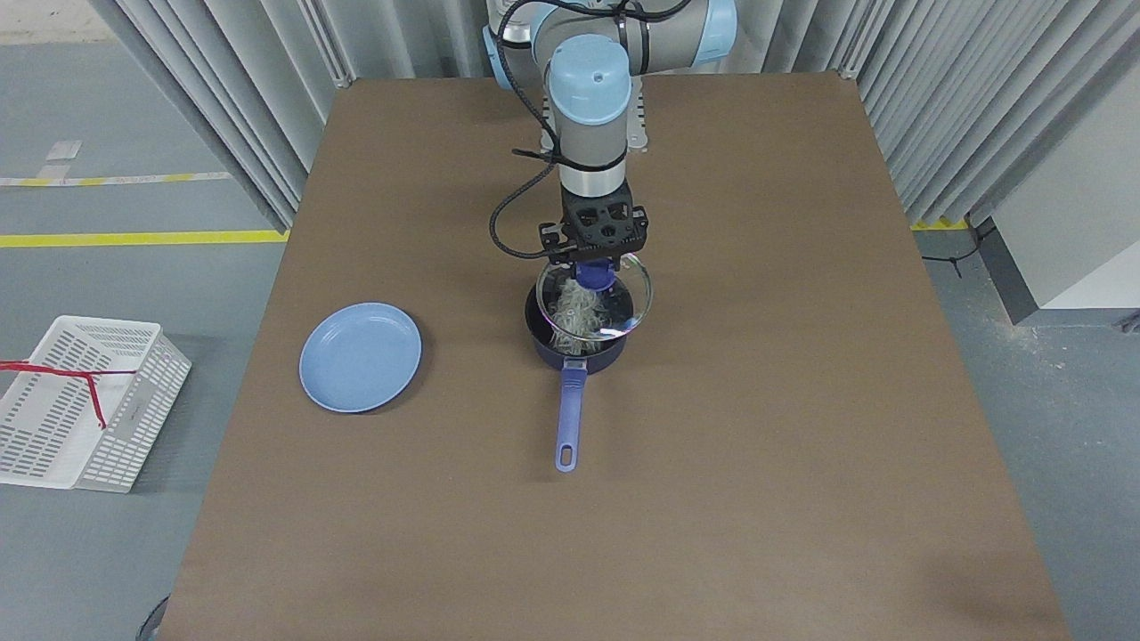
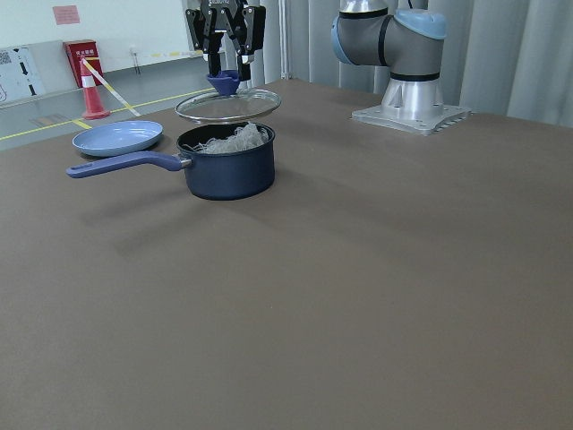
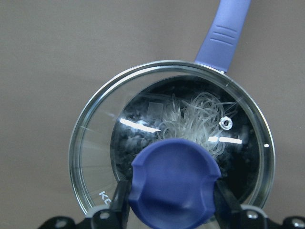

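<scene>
My gripper (image 2: pixel 225 67) is shut on the blue knob of a glass lid (image 2: pixel 192 109), holding it raised over a dark blue saucepan (image 2: pixel 229 179). In the front view the lid (image 1: pixel 640 288) nearly covers the pot's opening, and the pot's blue handle (image 1: pixel 568 422) points toward the near edge. A tangle of pale noodles (image 2: pixel 235 141) sits inside the pot. In the wrist view the knob (image 3: pixel 174 181) is between my fingers, and the noodles (image 3: pixel 195 119) show through the glass.
A light blue plate (image 1: pixel 359 358) lies left of the pot. The brown table (image 1: pixel 812 449) is clear on the right and at the front. A white basket (image 1: pixel 150 427) stands on the floor beyond the left edge.
</scene>
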